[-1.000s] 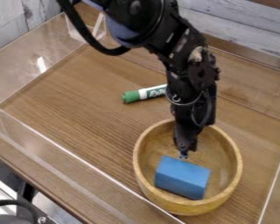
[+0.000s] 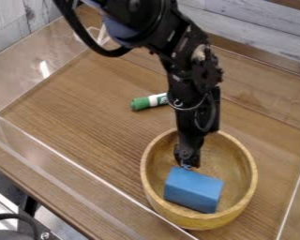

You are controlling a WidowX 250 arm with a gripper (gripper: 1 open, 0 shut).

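Note:
The black arm reaches down from the top of the view to a round wooden bowl [image 2: 236,192] at the lower right. My gripper [image 2: 187,157] is open, its tip low inside the back-left of the bowl, above and behind a blue block [image 2: 193,189] that lies in the front of the bowl. Part of the bowl's back rim is hidden behind the gripper.
A green and white tube [image 2: 150,100] lies on the wooden table [image 2: 78,131] behind the bowl, left of the arm. The left of the table is clear. A pale wall stands at the back.
The arm and gripper have shifted slightly to the left over the bowl. The bowl, block and tube look much the same.

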